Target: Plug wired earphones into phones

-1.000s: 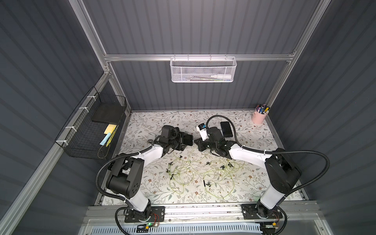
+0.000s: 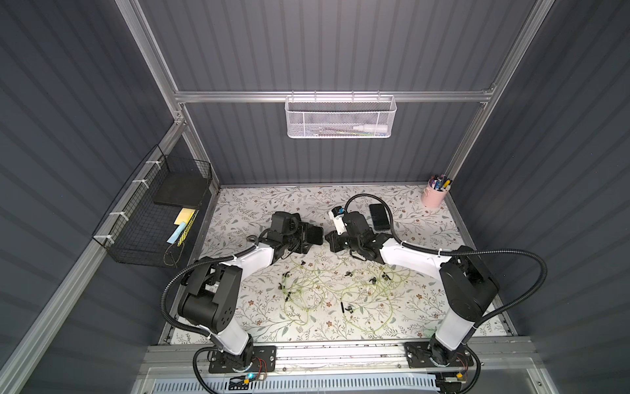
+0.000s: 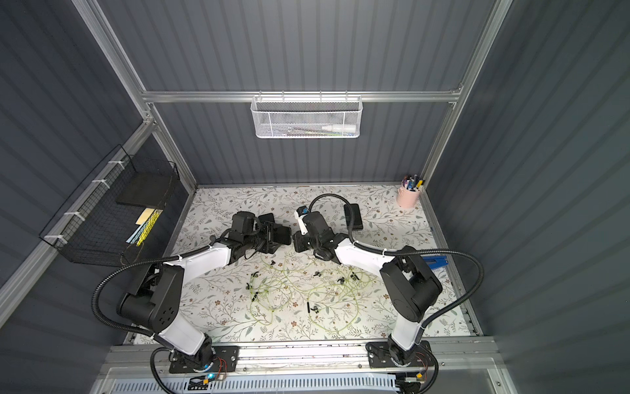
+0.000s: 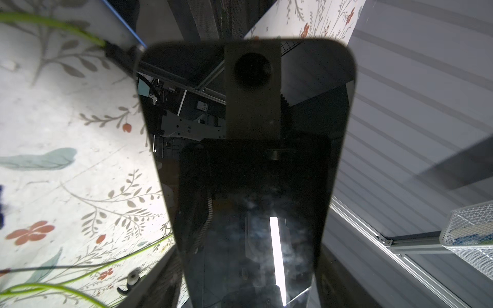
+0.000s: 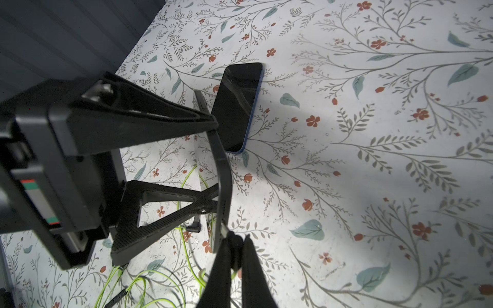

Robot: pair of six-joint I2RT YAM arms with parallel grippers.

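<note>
A dark-screened phone [image 4: 246,205] fills the middle of the left wrist view, held at its sides by my left gripper. From the right wrist view this phone [image 5: 224,179] shows nearly edge-on. Beside its lower end, my right gripper is shut on a small black earphone plug [image 5: 235,251]. A pale tip [image 5: 224,230] points from the plug toward the phone's edge; whether it touches or enters the phone cannot be told. Both grippers face each other above the table in the top views, and their fingertips are too small there to read.
Another phone [image 2: 379,216] lies flat behind my right gripper. Green earphone cables [image 2: 305,289] with black ends spread over the table in front of both arms. A pink pen cup [image 2: 433,197] stands in the back right corner. The back left table is mostly clear.
My right arm has shifted slightly left, bringing its gripper a little nearer to the phone. The left arm and its phone stay nearly still.
</note>
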